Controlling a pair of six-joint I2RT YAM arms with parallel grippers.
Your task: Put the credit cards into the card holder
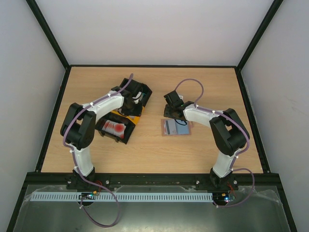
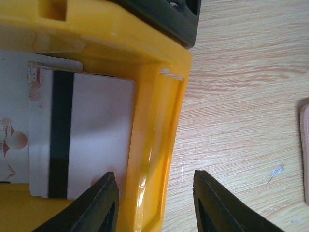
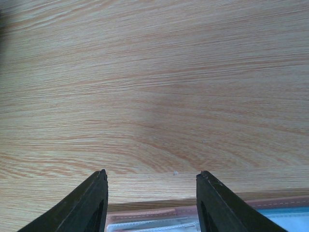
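Observation:
My left gripper is part open over the yellow compartment (image 2: 169,121) of the black organizer (image 1: 124,135). In the left wrist view, a white card with a dark stripe (image 2: 99,135) lies on another printed card (image 2: 14,145) inside it, just beyond the left finger; nothing visible sits between the fingertips. My right gripper stands open above the far edge of the pink card holder (image 3: 145,212), which has clear sleeves and lies on the table. The top view shows the holder (image 1: 176,133) right of the organizer, partly hidden by the right arm.
A red-and-white item (image 1: 114,127) lies in the organizer's front compartment. The wooden table (image 1: 217,82) is clear at the back right, and between the organizer and holder toward the front.

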